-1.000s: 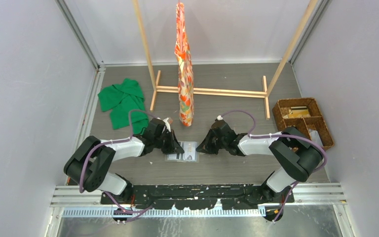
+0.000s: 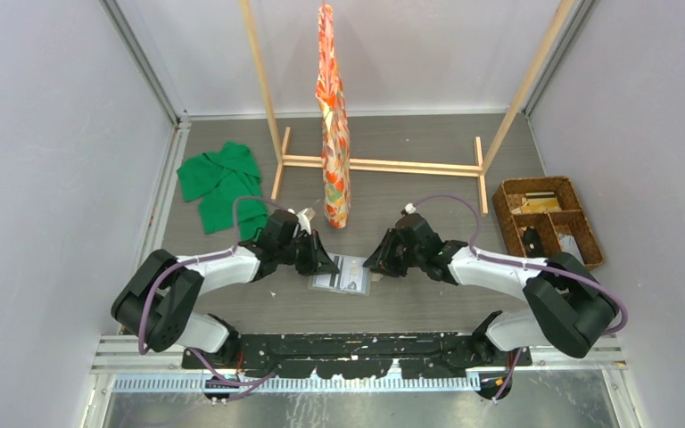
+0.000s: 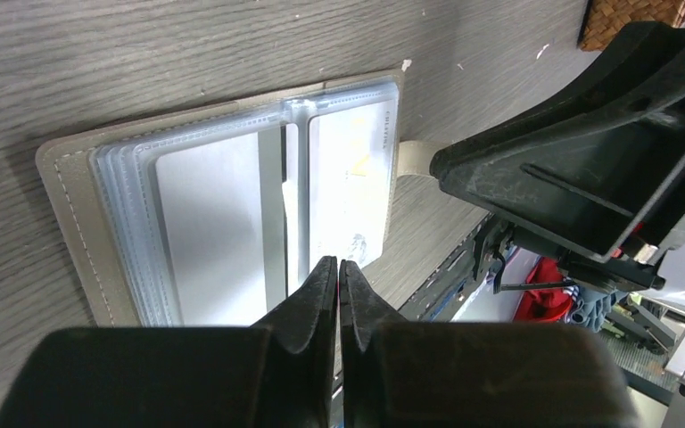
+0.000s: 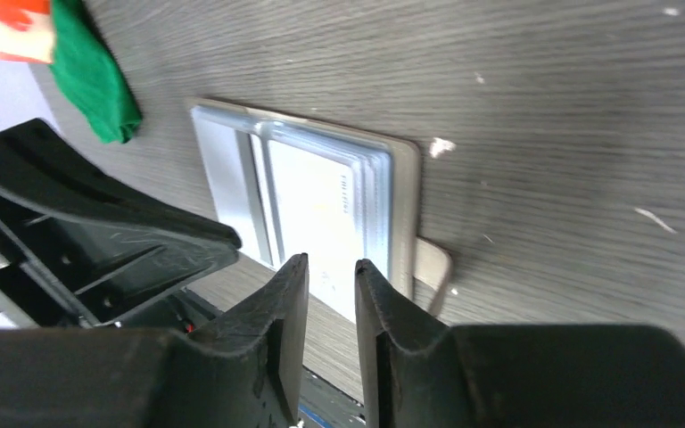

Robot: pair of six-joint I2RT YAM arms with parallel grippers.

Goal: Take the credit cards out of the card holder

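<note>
The card holder [image 3: 76,196] lies spread flat on the table, beige-edged with clear plastic sleeves. One white card [image 3: 214,223] shows in its left half, and a white printed card [image 3: 352,169] in its right half. A small tab [image 4: 433,264] sticks out from the holder's right side. My left gripper is shut over the holder, nothing visible between its tips. Part open, my right gripper has its fingertips over the right half, close to the sleeve edge; nothing is visibly gripped. Whether either set of tips touches the plastic, I cannot tell.
A wicker basket [image 2: 507,223] with compartments stands at the far right. Green cloth [image 2: 223,183] lies at the back left. A wooden rack [image 2: 401,167] with a patterned cloth [image 2: 332,125] hanging from it stands behind. Both grippers are close together over the holder.
The holder has shifted slightly right since a second ago. My right gripper moved right. The left gripper has moved slightly right.
</note>
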